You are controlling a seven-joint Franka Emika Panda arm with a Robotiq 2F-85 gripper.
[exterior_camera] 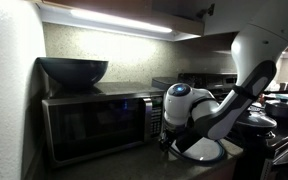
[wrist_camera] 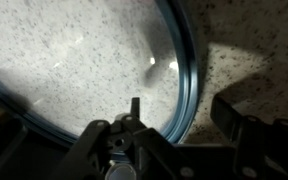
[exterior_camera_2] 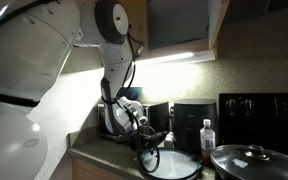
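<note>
A round, flat, speckled-looking disc with a dark blue-grey rim, a pale plate (wrist_camera: 94,60), fills the left of the wrist view. It lies on the dark counter, also seen in exterior view 1 as a pale disc (exterior_camera: 206,152) and in exterior view 2 as a plate (exterior_camera_2: 174,165). My gripper is over its edge, one finger above the disc and the other outside it. The rim (wrist_camera: 190,85) runs through the gap between the parted fingers, and no contact shows. From the exterior views, the arm hides the fingertips.
A microwave (exterior_camera: 99,127) stands left of the arm, with a black bowl (exterior_camera: 73,71) on top. In exterior view 2, a bottle (exterior_camera_2: 207,138) and a covered pan (exterior_camera_2: 254,160) are to the right. A dark boxy appliance (exterior_camera_2: 189,120) stands behind the plate.
</note>
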